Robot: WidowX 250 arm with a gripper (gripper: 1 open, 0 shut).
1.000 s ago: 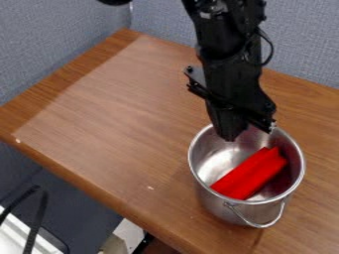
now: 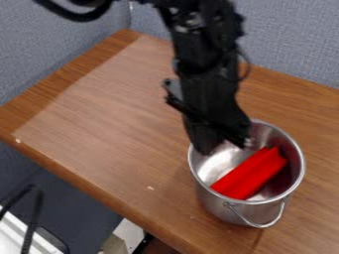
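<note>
A steel pail (image 2: pixel 220 202) with a wire handle stands at the right of the wooden table, with a red object (image 2: pixel 249 173) lying inside. My black gripper (image 2: pixel 207 139) hangs over the pail's back-left rim, pointing down and slightly blurred; whether its fingers are apart is hard to make out, and nothing shows held.
The wooden table (image 2: pixel 93 129) is clear to the left and behind the pail. Grey padded walls border the back and left. Beyond the left front edge are a dark gap, a cable and white items.
The gripper has moved a little to the left over the pail's back-left rim since about a second ago. The pail and red object look unchanged.
</note>
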